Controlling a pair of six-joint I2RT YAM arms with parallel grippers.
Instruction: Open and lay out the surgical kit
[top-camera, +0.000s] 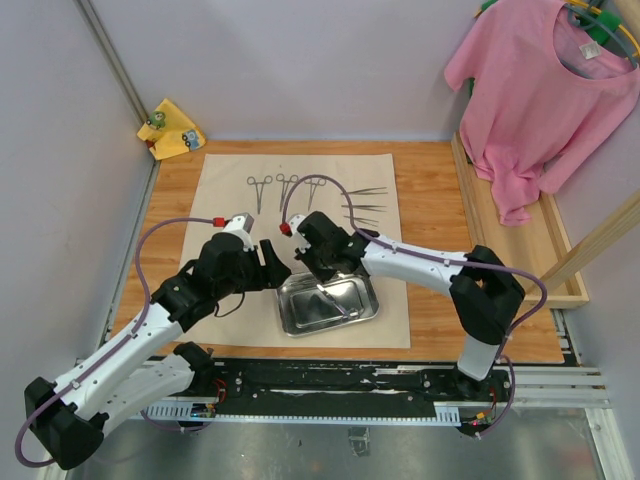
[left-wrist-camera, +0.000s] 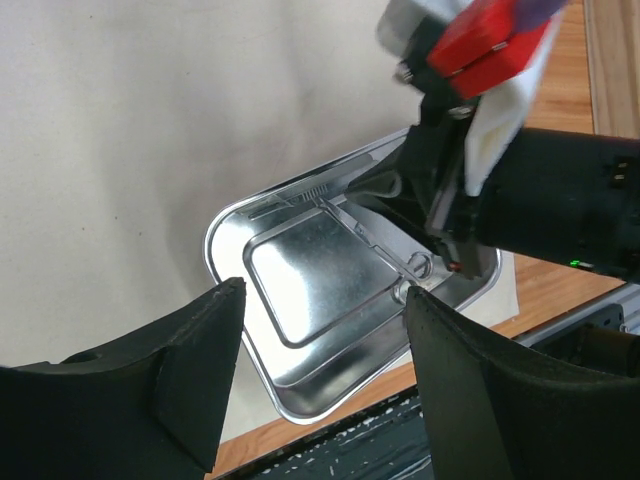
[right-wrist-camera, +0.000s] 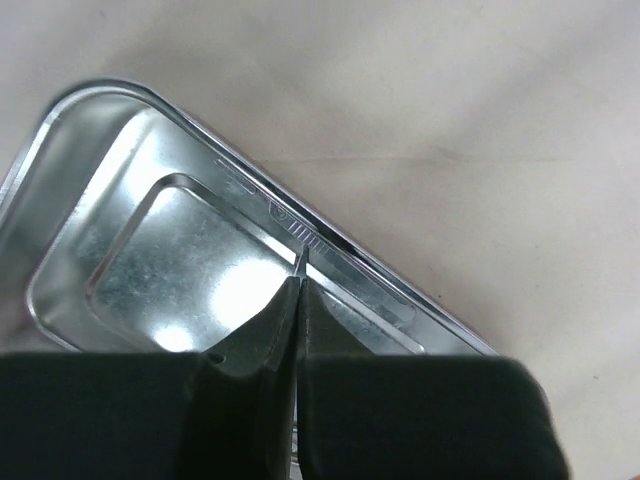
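Note:
A steel tray (top-camera: 285, 318) lies on the cream cloth in front of both arms. Inside it rests a slim instrument with a ring handle, slanting across the tray floor; its narrow tip (right-wrist-camera: 302, 261) peeks out past my right fingertips in the right wrist view. The right gripper is shut with its fingers together, over the tray, and the instrument lies outside its fingers. To the left of the tray's middle, my left gripper stands wide open by the tray's back left corner, empty.
Several ring-handled clamps (top-camera: 285, 190) and slender instruments (top-camera: 363, 207) lie along the back of the cloth (top-camera: 225, 195). A patterned yellow cloth (top-camera: 172, 130) is at the back left. A wooden rack with a pink shirt (top-camera: 540, 90) stands on the right.

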